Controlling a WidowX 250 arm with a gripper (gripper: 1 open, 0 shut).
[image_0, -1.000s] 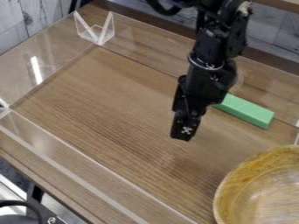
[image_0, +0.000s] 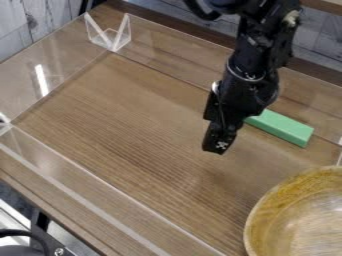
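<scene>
My gripper (image_0: 218, 126) hangs over the middle right of the wooden surface, its black arm reaching down from the top. It is open; I see nothing held between its fingers. A green block (image_0: 278, 127) lies just to the right of it, partly behind the arm.
A large tan bowl (image_0: 297, 215) fills the lower right corner. A clear plastic corner piece sits at the back left. The left and middle of the wooden surface (image_0: 120, 130) are clear, bounded by edges at left and back.
My gripper has shifted slightly upward in the view, toward the back. The block and bowl look unmoved.
</scene>
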